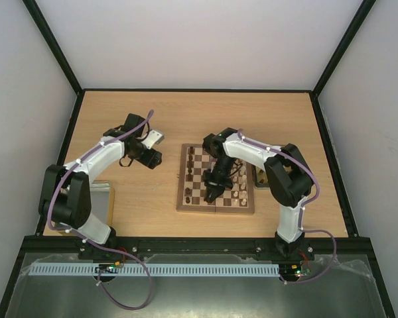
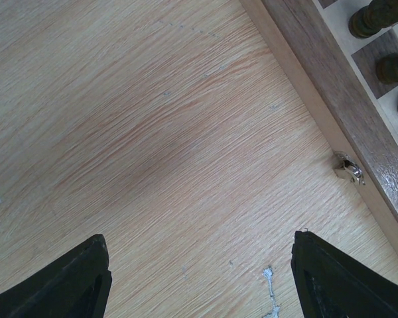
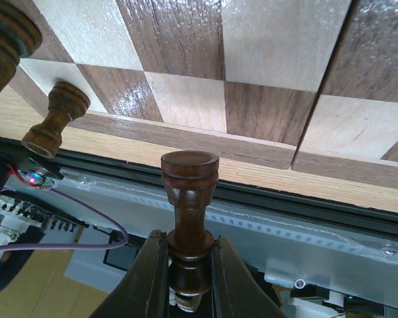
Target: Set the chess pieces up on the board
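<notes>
The chess board lies in the middle of the table. Dark pieces stand along its left side, and pale pieces on its right side. In the right wrist view, my right gripper is shut on a dark brown piece with a flat, flared top. That piece is over the near part of the board. A smaller dark piece and part of a bigger one stand on squares to its left. My left gripper stands open and empty over bare wood, left of the board.
At the board's right stands a box with pieces inside, partly under the right arm. A grey tray is at the left front. On the board's left edge sits a metal clasp. The table's back is clear.
</notes>
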